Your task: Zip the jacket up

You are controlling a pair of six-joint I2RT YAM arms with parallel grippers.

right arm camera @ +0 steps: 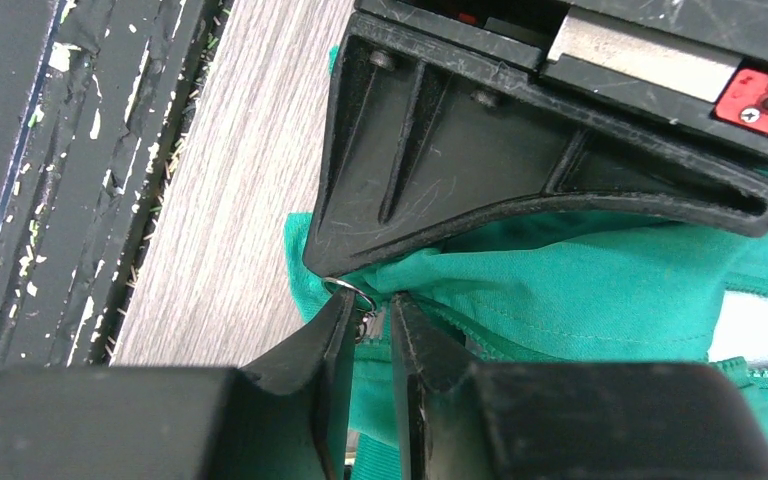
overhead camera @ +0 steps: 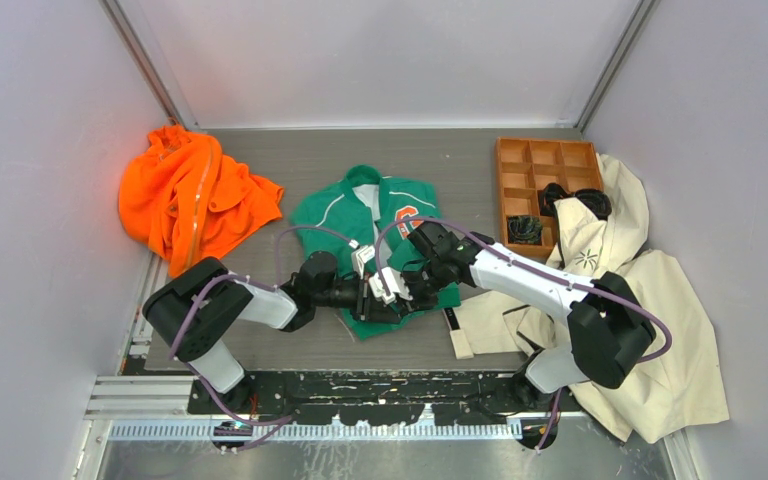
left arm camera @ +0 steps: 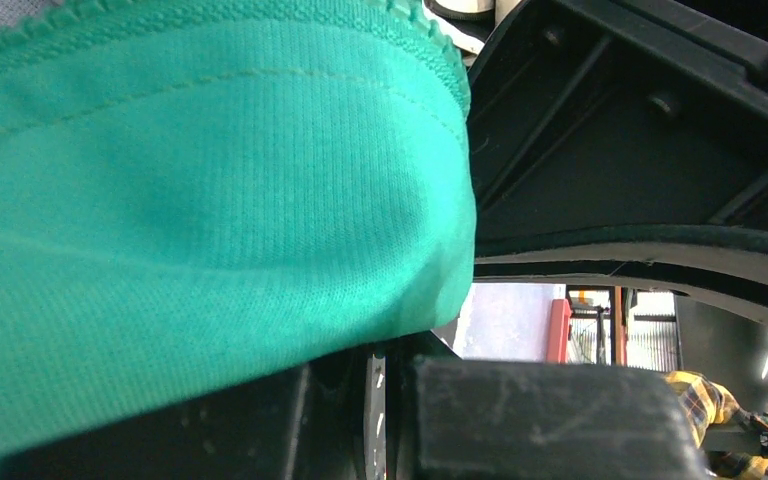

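Observation:
The green jacket [overhead camera: 335, 215] lies front up in the top view, both grippers over its lower front. In the left wrist view, green cloth with a zip edge [left arm camera: 230, 160] covers much of the frame; my left gripper is shut, its fingertips partly hidden by the cloth. In the right wrist view my right gripper has its fingers slightly apart around a small metal zip pull [right arm camera: 365, 310] at the lower zip; whether it grips it is unclear. The other gripper's black housing stands just beyond.
An orange garment [overhead camera: 200, 200] lies left. A wooden compartment tray [overhead camera: 528, 175] with dark cords stands back right, beside cream cloth [overhead camera: 660, 340]. Table is bare behind and in front left of the jacket.

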